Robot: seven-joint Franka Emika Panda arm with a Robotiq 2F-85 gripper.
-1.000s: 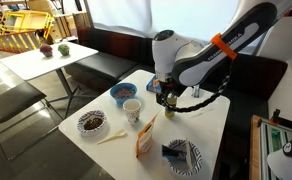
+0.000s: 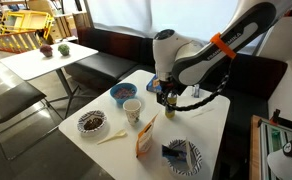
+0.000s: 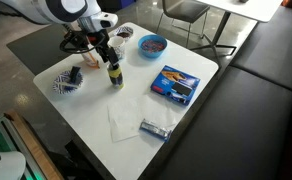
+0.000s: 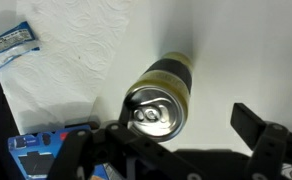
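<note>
A yellow and black can (image 4: pixel 158 98) stands upright on the white table, its silver lid and pull tab facing the wrist camera. My gripper is open just over the can, one dark finger on either side of the view, with the can nearer the left one. In exterior view 2 the can (image 3: pixel 117 79) shows below the dark fingers of the gripper (image 3: pixel 114 66). Exterior view 1 shows the gripper (image 2: pixel 167 97) at the can (image 2: pixel 170 107), partly covering it. Whether a finger touches the can, I cannot tell.
A blue box (image 3: pixel 174 85), a paper towel (image 3: pixel 126 121), a silver-blue packet (image 3: pixel 156 130) and a blue bowl (image 3: pixel 152 46) lie around the can. A white cup (image 2: pixel 132 109), a carton (image 2: pixel 144 139) and patterned plates (image 2: pixel 181 157) occupy the other side.
The arm has shifted very slightly at the can. The can and the other table items look unmoved.
</note>
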